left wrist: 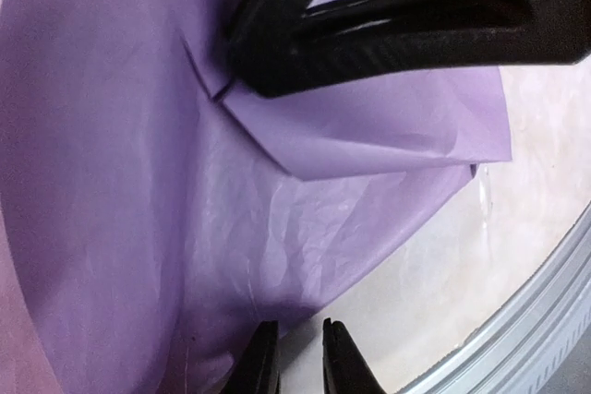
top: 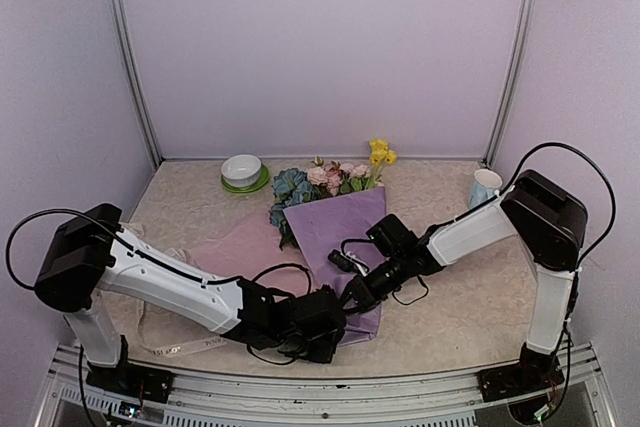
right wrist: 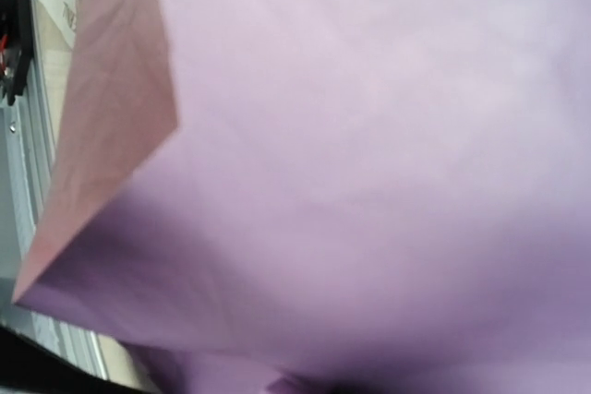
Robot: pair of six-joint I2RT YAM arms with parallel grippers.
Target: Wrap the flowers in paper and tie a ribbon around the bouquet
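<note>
A purple wrapping sheet (top: 330,222) lies over a pink sheet (top: 240,242), with the flower bunch (top: 330,177) of blue, pink and yellow blooms at its far end. My left gripper is low at the sheet's near edge, its two tips slightly apart; whether paper is between them is unclear. My right gripper (top: 350,297) presses on the purple sheet's folded lower part, seen large above the fold in the left wrist view; whether it is open or shut is hidden. The right wrist view shows mostly purple paper.
A ribbon (top: 185,347) lies front left. A white bowl on green plates (top: 241,172) stands back left, a mug (top: 485,187) back right. The metal rail (top: 330,387) borders the front; table is clear at the right.
</note>
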